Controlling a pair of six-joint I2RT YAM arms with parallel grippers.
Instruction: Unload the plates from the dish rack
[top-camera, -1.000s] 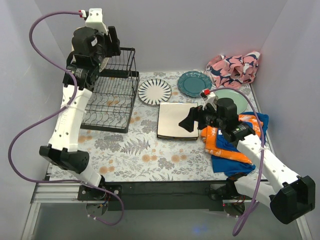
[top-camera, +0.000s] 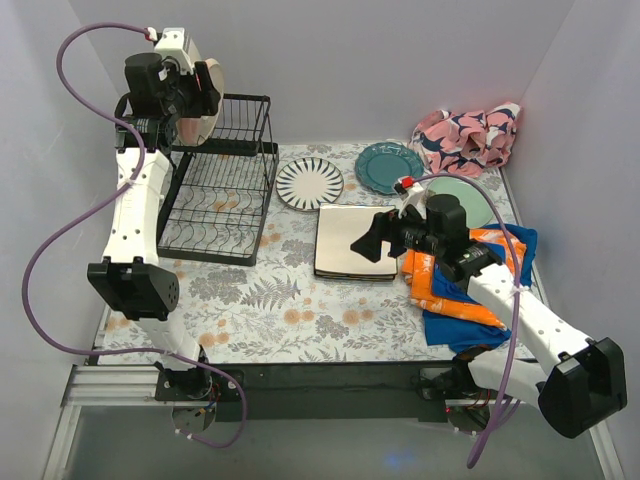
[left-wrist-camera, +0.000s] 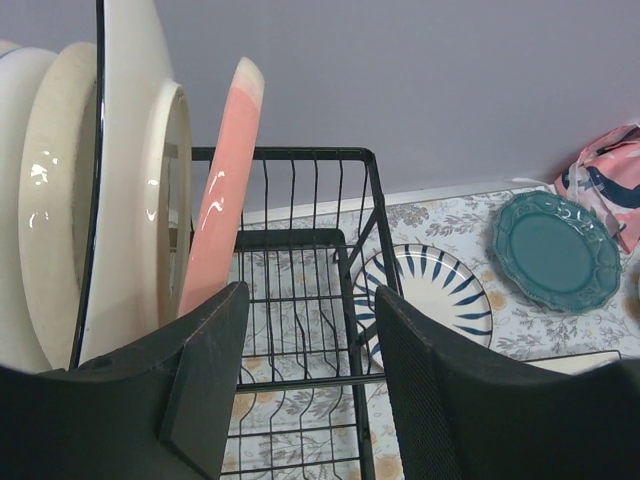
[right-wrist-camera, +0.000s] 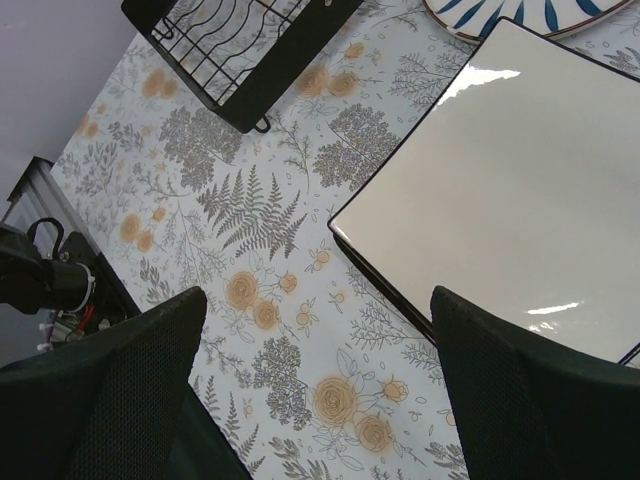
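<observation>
Several plates stand on edge in the upper tier of the black dish rack (top-camera: 210, 256). Outermost is a pink plate (left-wrist-camera: 221, 190); beside it are a cream plate with a dark rim (left-wrist-camera: 140, 190) and other white ones. My left gripper is open at that tier, its left finger overlapping the pink plate's lower edge in view and no plate between the fingers. On the table lie a blue-striped plate (top-camera: 309, 184), a teal plate (top-camera: 388, 167), a pale green plate (top-camera: 468, 197) and stacked square cream plates (top-camera: 350, 235). Above the square stack, my right gripper hangs open and empty.
A pink patterned cloth (top-camera: 468, 138) is bunched at the back right. Orange and blue cloths (top-camera: 445, 305) lie beneath the right arm. Bare table shows at the front centre, and grey walls close in the back and sides.
Since about a second ago, my left gripper has moved left and slightly toward the front, beside the upright plates. The right arm has shifted slightly left.
</observation>
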